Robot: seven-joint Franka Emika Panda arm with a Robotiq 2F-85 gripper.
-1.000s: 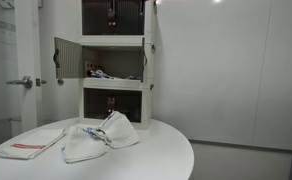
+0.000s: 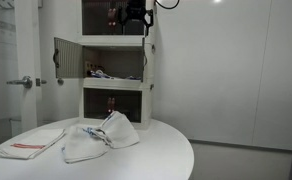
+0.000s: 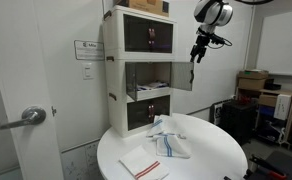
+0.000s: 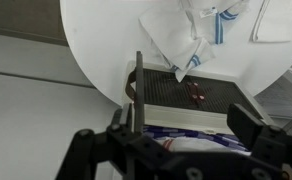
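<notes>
My gripper (image 2: 136,18) hangs at the top of exterior view 1, in front of the cabinet's upper compartment. Exterior view 2 has the gripper (image 3: 197,52) high up near the open door (image 3: 182,76) of the middle compartment. Its dark fingers (image 4: 248,124) are spread apart in the wrist view, and I see nothing held between them. The same door (image 4: 138,92) appears almost edge-on there. Folded cloth (image 3: 151,87) lies inside the middle compartment. On the round table rest a crumpled white cloth with blue stripes (image 2: 86,144) and a flat white cloth with red stripes (image 2: 30,144).
The white cabinet (image 3: 115,65) stands at the table's far side, its top and bottom doors shut. A cardboard box (image 3: 144,5) sits on top. Much of the round table (image 3: 208,152) is bare. A room door (image 2: 25,60) is at the left.
Absent from exterior view 1 a second ago, my gripper came in at the top edge and has since moved lower and slightly left. Cloths and cabinet doors look unchanged.
</notes>
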